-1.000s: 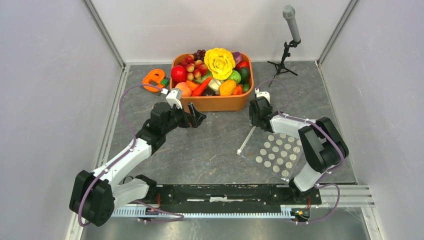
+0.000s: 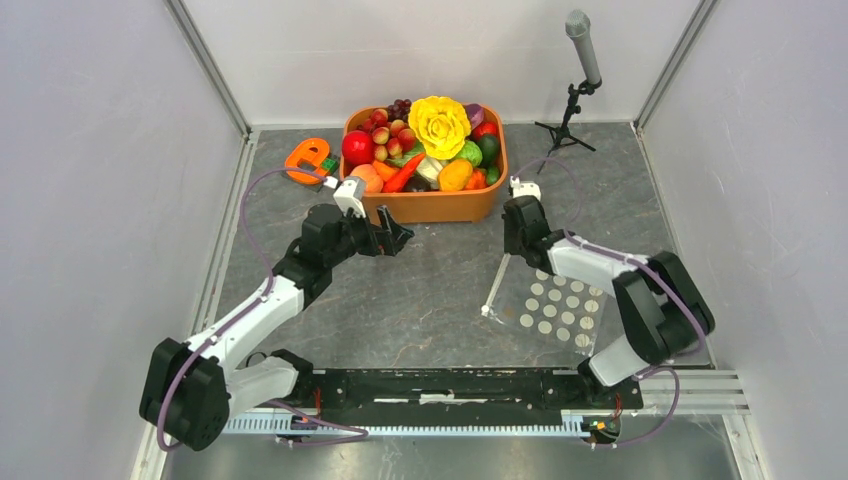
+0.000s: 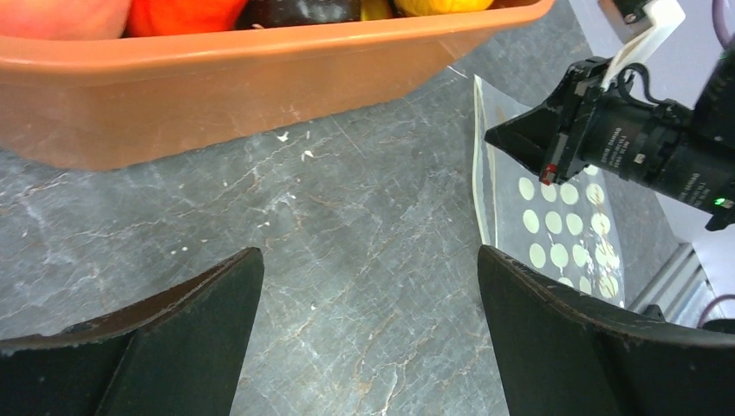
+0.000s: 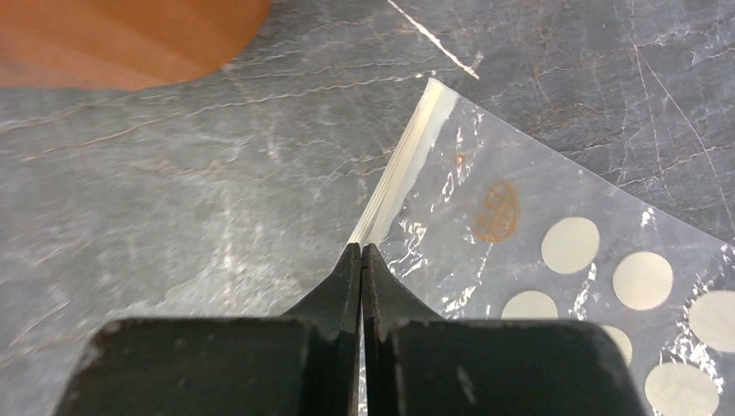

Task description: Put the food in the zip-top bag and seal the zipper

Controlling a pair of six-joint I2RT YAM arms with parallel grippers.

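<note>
An orange bin (image 2: 420, 205) heaped with toy fruit and vegetables stands at the back centre. A clear zip top bag (image 2: 540, 325) with round cream dots lies flat at the right, its zipper strip (image 2: 495, 285) on the left edge. My left gripper (image 2: 393, 232) stands open and empty over bare table, in front of the bin. In the right wrist view my right gripper is shut, its tips at the bag's zipper edge; whether it pinches any film cannot be told.
An orange slicer-like object (image 2: 300, 170) lies left of the bin. A microphone on a tripod (image 2: 570, 105) stands at the back right. The middle and left front of the table are clear.
The right arm has shifted toward the front right, and the bag has slid slightly to the right with it. The left arm is almost unmoved.
</note>
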